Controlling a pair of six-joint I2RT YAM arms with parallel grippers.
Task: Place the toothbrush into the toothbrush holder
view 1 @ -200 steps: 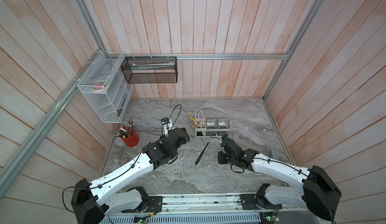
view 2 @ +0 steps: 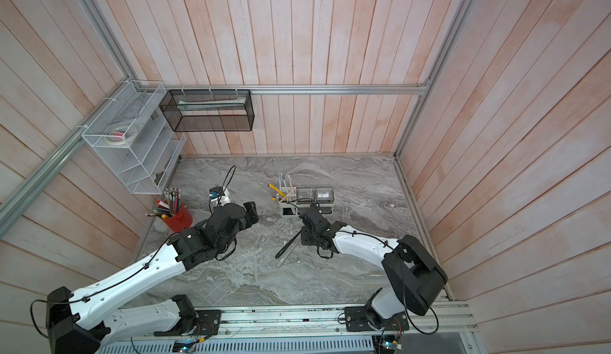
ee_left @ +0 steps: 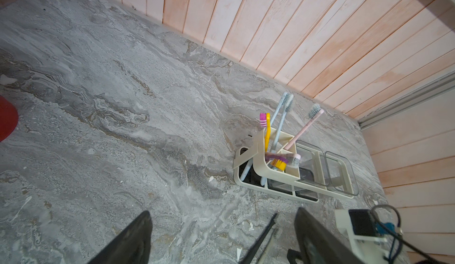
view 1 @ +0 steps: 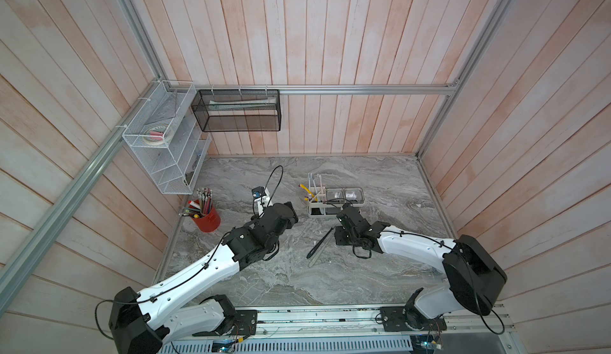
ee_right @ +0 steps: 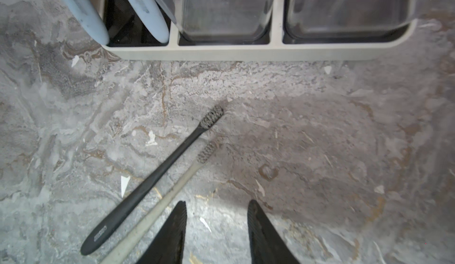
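Two toothbrushes lie loose on the marble table: a black toothbrush (ee_right: 151, 178) and, alongside it, a pale toothbrush (ee_right: 163, 202). Both heads point toward the cream toothbrush holder (ee_right: 227, 51). In the left wrist view the holder (ee_left: 284, 188) has several brushes upright, blue, pink and yellow, in its slots. My right gripper is over the table just right of the pale brush, fingers apart and nothing between them. My left gripper stands open and empty, left of the holder and the loose brushes.
A red cup (view 1: 207, 220) of pens stands at the left, below a white wire shelf (view 1: 168, 144). The black mesh basket (view 1: 235, 109) hangs on the back wall. Table space right of the holder is free.
My right arm has moved left, bringing its gripper near the loose toothbrushes. Over the last second the black toothbrush turned slightly. The left arm has barely moved.
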